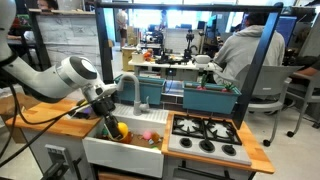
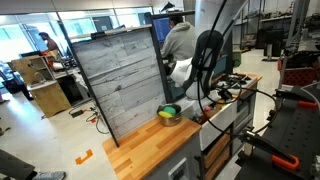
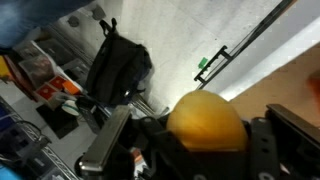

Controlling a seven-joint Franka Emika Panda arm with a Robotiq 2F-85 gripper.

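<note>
A rounded yellow-orange object fills the space between the dark fingers in the wrist view, and my gripper is shut on it. In exterior view 1 this object shows low at the left part of the white sink, around rim height; whether it touches anything inside cannot be told. Small colourful items, including a pink one, lie in the sink. The metal bowl stands on the wooden counter to the left, with green and yellow items in it. My arm mostly hides that bowl in exterior view 1.
A grey faucet rises behind the sink. To the right is a gas stove set in the wooden counter. Black frame posts and a blue-green planter stand behind. The wooden counter is largely bare near exterior view 2's camera.
</note>
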